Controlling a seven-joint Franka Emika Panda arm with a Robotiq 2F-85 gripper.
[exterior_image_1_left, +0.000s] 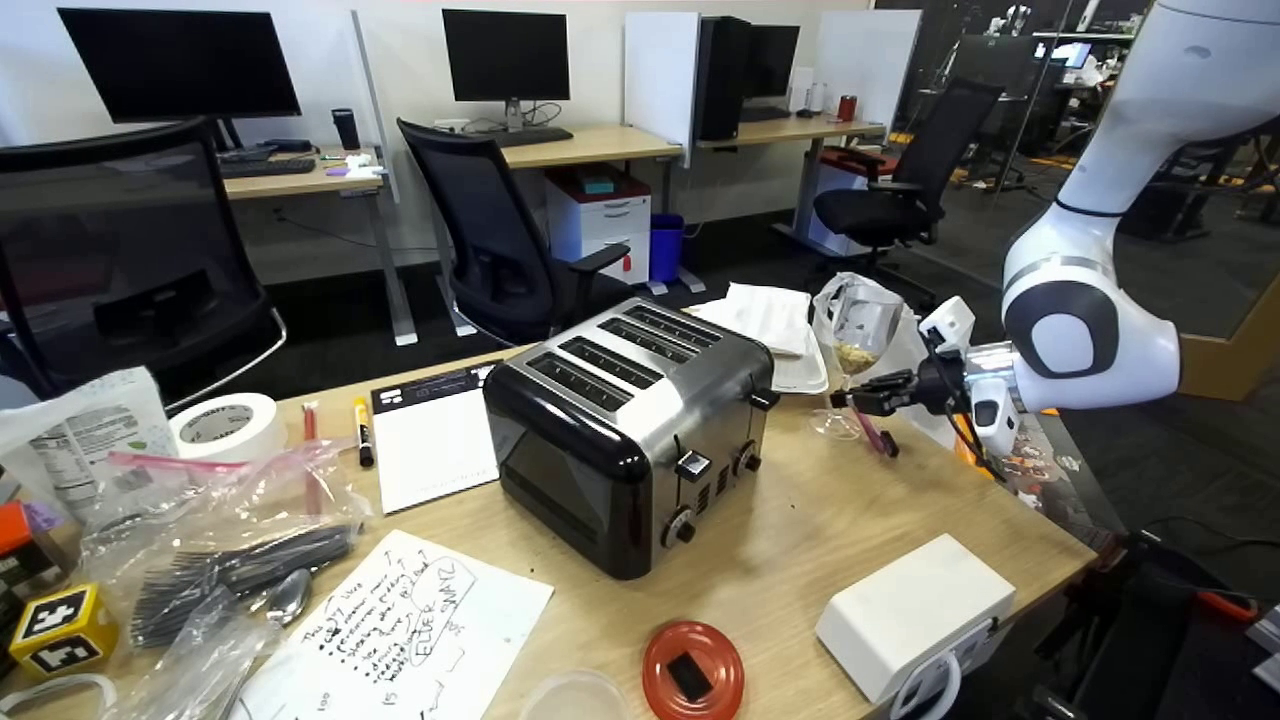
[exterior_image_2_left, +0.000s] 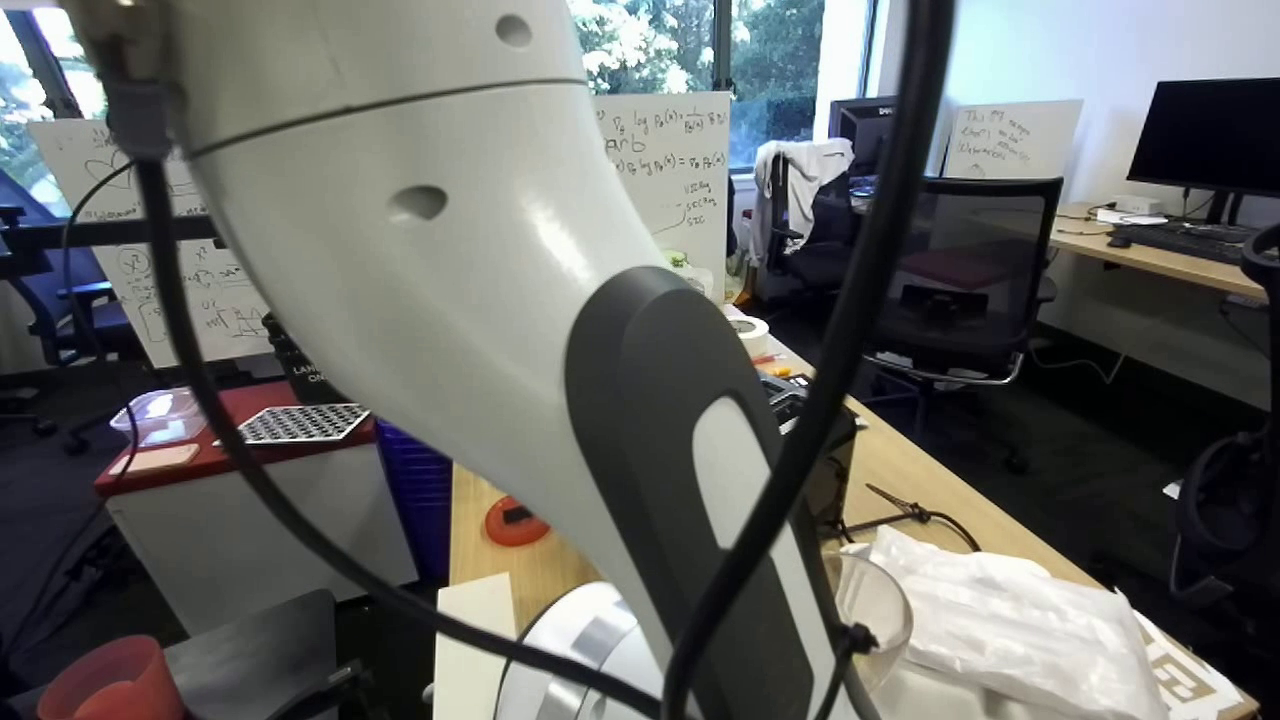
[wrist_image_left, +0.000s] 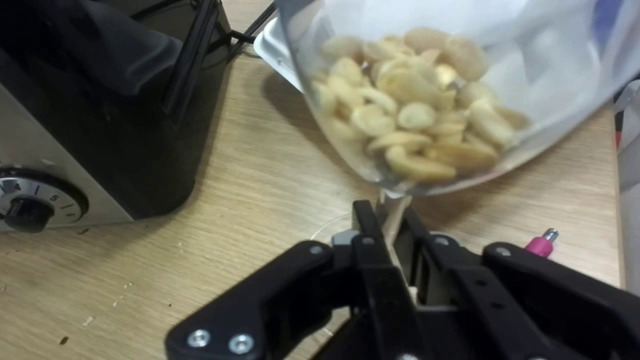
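Observation:
A clear wine glass (exterior_image_1_left: 859, 330) with peanuts in its bowl is at the desk's far right side. In the wrist view the peanuts (wrist_image_left: 414, 114) fill the lower part of the glass bowl, which looks close and slightly blurred. My gripper is shut on the glass's stem (wrist_image_left: 393, 219), just below the bowl. From the side, the gripper (exterior_image_1_left: 847, 398) reaches in from the right. The foot of the glass (exterior_image_1_left: 836, 424) shows under the fingers; whether it touches the desk I cannot tell. In exterior view 2 the arm hides the gripper.
A black and steel toaster (exterior_image_1_left: 630, 426) stands left of the glass. Behind are a white tray (exterior_image_1_left: 810, 370) and white plastic packaging (exterior_image_1_left: 768, 314). A pink-and-black pen-like item (exterior_image_1_left: 885, 442) lies beside the gripper. Bare desk stretches in front, towards a white box (exterior_image_1_left: 918, 612).

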